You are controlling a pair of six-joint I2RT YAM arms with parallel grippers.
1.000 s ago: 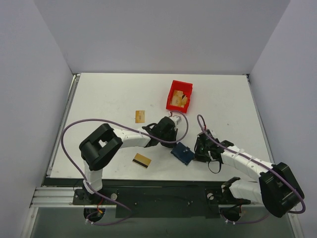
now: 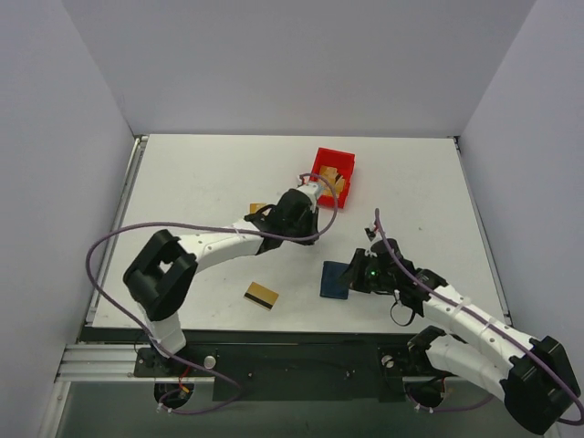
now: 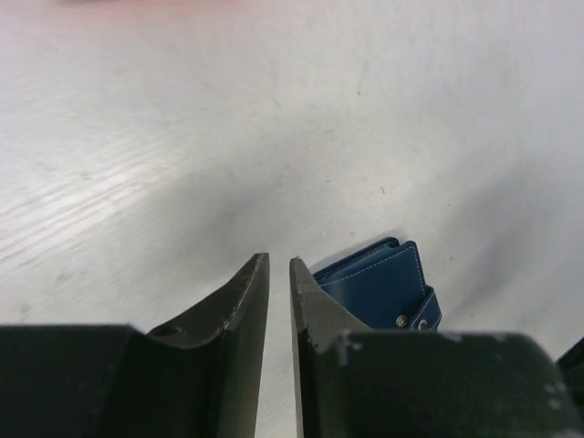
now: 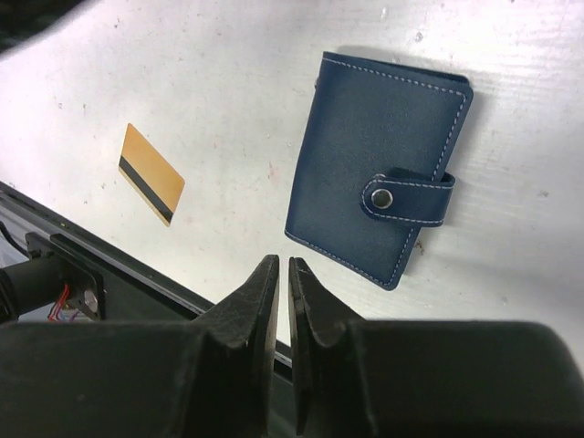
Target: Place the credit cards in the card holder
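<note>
The dark blue card holder (image 2: 334, 281) lies closed on the table, its snap strap (image 4: 408, 199) lying unfastened over the cover in the right wrist view. My left gripper (image 2: 311, 237) is beyond the holder and to its left; a narrow empty gap shows between its fingers in the left wrist view. At the holder's right edge in the top view, my right gripper (image 2: 347, 281) is shut with nothing between its fingertips. A gold card with a black stripe (image 2: 261, 294) rests left of the holder. Another gold card (image 2: 258, 208) is partly hidden by the left arm.
A red open box (image 2: 347, 157) with yellowish contents stands behind the left gripper. The table's front edge lies just nearer than the striped card. White table (image 2: 411, 182) is clear at the back right.
The holder has turned from a slant to nearly straight.
</note>
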